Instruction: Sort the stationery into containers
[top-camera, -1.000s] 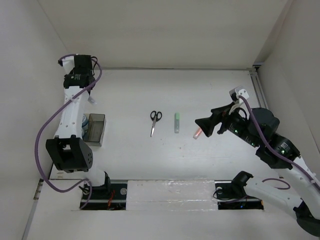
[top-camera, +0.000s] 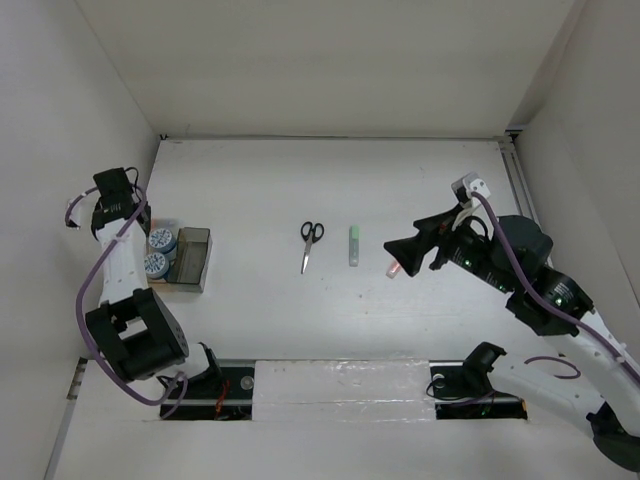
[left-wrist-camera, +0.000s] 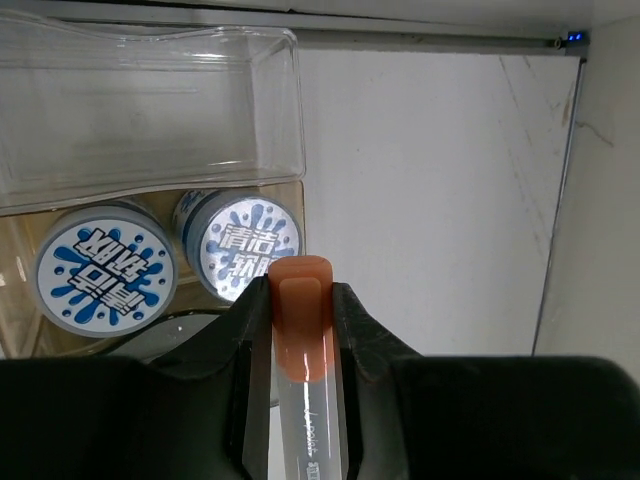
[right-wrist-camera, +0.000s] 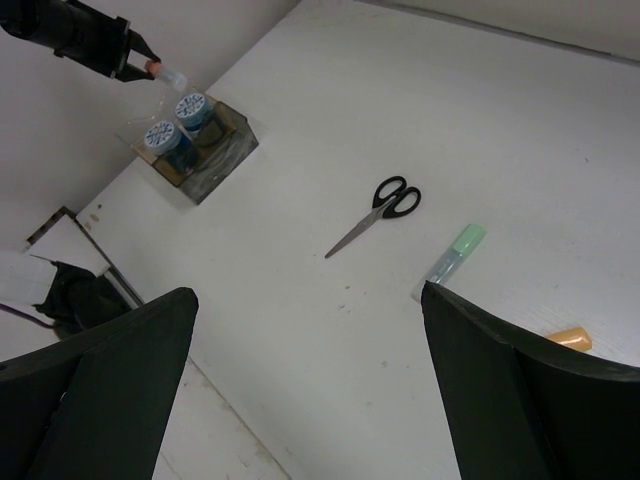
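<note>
In the left wrist view my left gripper is shut on an orange-capped highlighter (left-wrist-camera: 308, 420) with a clear barrel. The right wrist view shows this highlighter (right-wrist-camera: 166, 75) close above the container's far end. The clear container (top-camera: 205, 266) stands at the table's left, holding two jars with blue-and-white lids (top-camera: 157, 265) beside an empty-looking compartment. Black-handled scissors (top-camera: 308, 240), a green-capped highlighter (top-camera: 353, 246) and an orange-pink highlighter (top-camera: 392, 270) lie on the table. Over the last one hovers my right gripper, open and empty.
The left wall (top-camera: 60, 180) is close to the left arm and container. White tabletop (top-camera: 260, 200) lies bare between the container and the scissors, and also behind the loose stationery.
In the top view my left arm has come from the back toward the container and over to the left. The right arm shifted slightly left. The loose stationery stayed put.
</note>
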